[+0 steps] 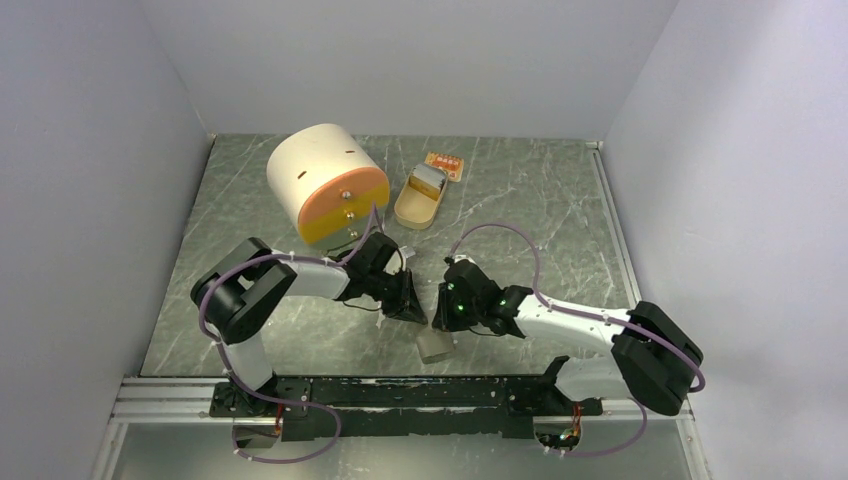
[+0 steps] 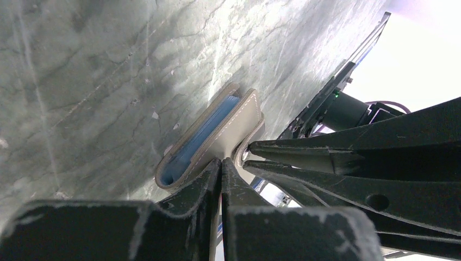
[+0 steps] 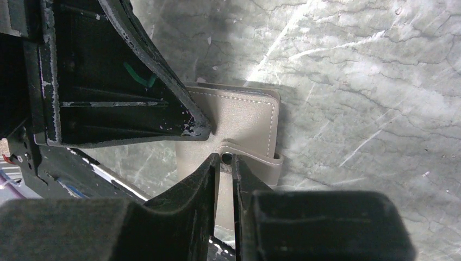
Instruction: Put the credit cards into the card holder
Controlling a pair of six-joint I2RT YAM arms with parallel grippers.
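Note:
A beige leather card holder (image 1: 436, 345) with stitched edges and blue inner sleeves (image 2: 204, 130) lies on the marble table at the front centre. My left gripper (image 1: 415, 315) is at its upper left side; in the left wrist view its fingertips are closed at the holder's edge, what is between them hidden. My right gripper (image 1: 442, 320) is over the holder, its fingertips close together at the snap strap (image 3: 253, 166) and dark round button; whether they grip it is unclear.
A cream cylindrical box (image 1: 310, 170) with coloured drawers stands at the back left, beside a beige open tray (image 1: 415, 208) and an orange card (image 1: 448, 162). The right side of the table is clear.

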